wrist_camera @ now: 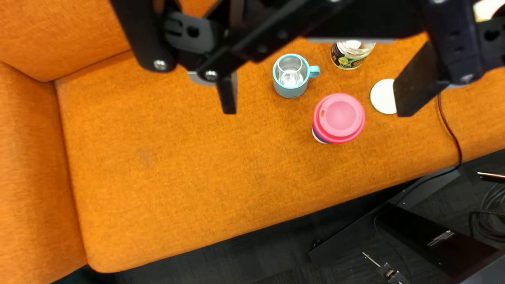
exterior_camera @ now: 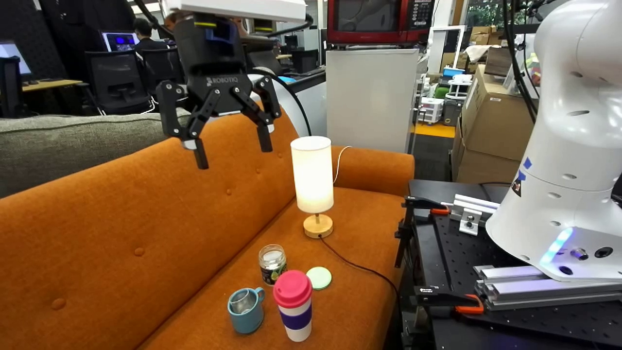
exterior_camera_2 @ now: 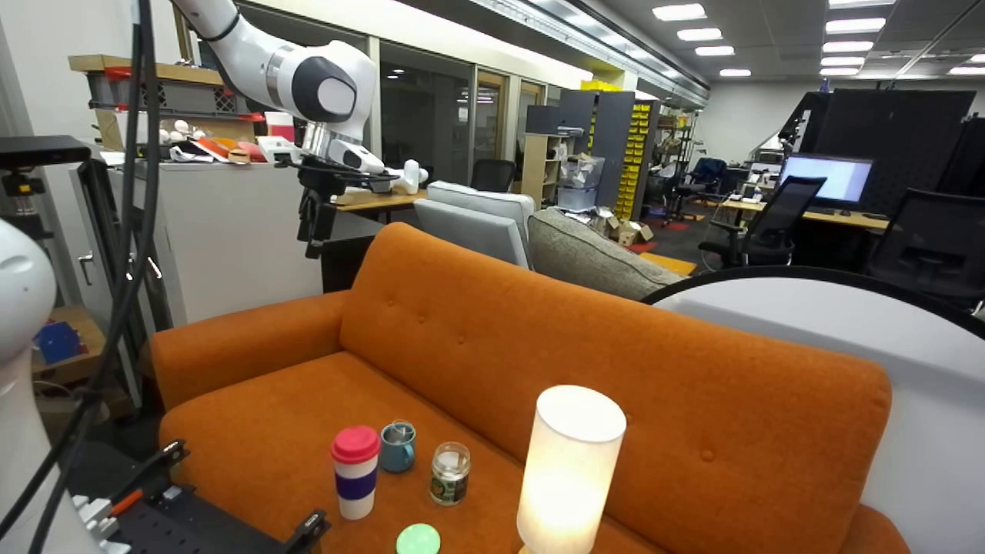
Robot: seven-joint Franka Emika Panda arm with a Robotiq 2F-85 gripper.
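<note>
High above the orange couch my gripper (exterior_camera: 234,152) hangs open, its fingers wide apart and nothing between them. In the wrist view the gripper looks down on the seat from well above. A travel cup (exterior_camera: 293,306) with a pink lid and purple band stands upright on the cushion. Beside it is a blue mug (exterior_camera: 245,312) with a clear glass inside. A glass jar (exterior_camera: 272,265) with a dark label stands open near a pale green lid (exterior_camera: 319,278) lying flat. Farther along, a lit table lamp (exterior_camera: 313,175) stands on a round wooden base.
The couch backrest (exterior_camera_2: 591,342) rises behind the objects. A lamp cord (exterior_camera: 367,269) runs over the seat's front edge. My arm's base stands on a black table (exterior_camera: 460,280) with clamps along the couch front. In the wrist view, the seat's left part (wrist_camera: 156,180) is bare.
</note>
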